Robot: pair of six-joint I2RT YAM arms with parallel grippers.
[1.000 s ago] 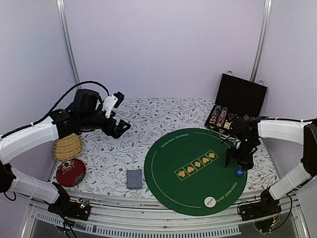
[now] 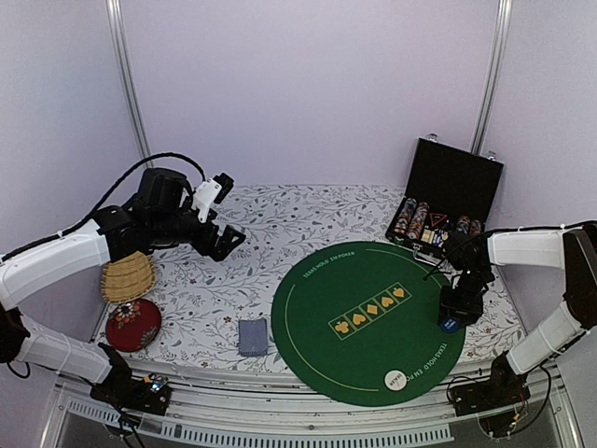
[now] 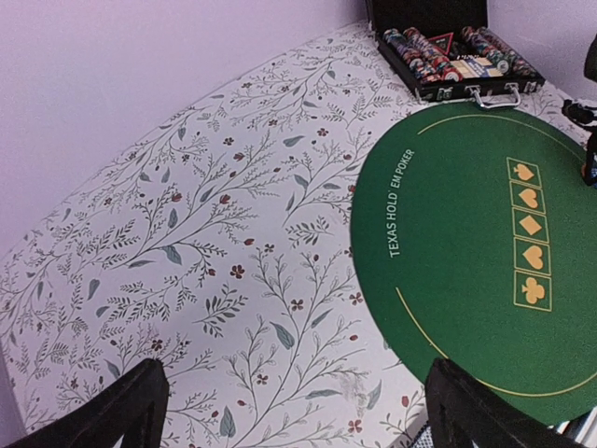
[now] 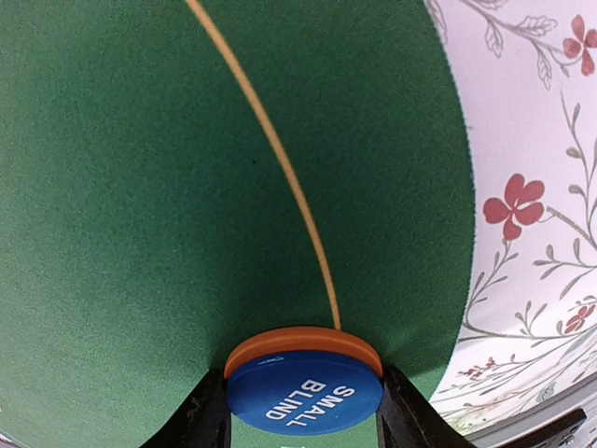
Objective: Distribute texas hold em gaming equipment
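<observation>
The green round poker mat (image 2: 326, 299) covers the table's front right. My right gripper (image 2: 460, 313) is low over its right edge, fingers at both ends of the blue SMALL BLIND button (image 4: 303, 392), which rests on an orange disc (image 4: 301, 336); whether it grips them I cannot tell. My left gripper (image 2: 229, 243) hangs open and empty above the table's left part. A white dealer button (image 2: 395, 380) lies at the mat's front. The open black case (image 2: 448, 177) with chips and cards stands at the back right.
A grey-blue card deck (image 2: 253, 337) lies left of the mat. A red round item (image 2: 132, 325) and a wicker basket (image 2: 127, 277) sit at the far left. The back middle of the table is free.
My right gripper has moved down and slightly forward onto the blue button at the mat's right edge. The left arm has stayed still.
</observation>
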